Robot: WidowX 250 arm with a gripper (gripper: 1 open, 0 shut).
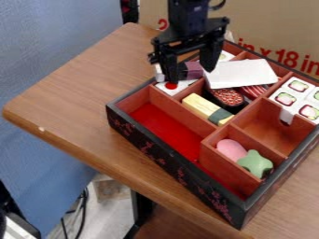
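Observation:
My black gripper (186, 62) hangs above the back-left part of a red compartment box (125, 117), its fingers either side of the area by a purple piece (192, 70) and white pieces (173, 86). Whether anything is held between the fingers is unclear. A white card (243, 72) lies on the box to the right. A yellow piece (204, 108), dark round pieces (227, 96), a pink piece (230, 148) and a green star (255, 163) sit in compartments.
The wooden table (88, 84) is clear left of the box. A cardboard box (274, 28) stands behind. The front-left compartment and a right-middle one are empty.

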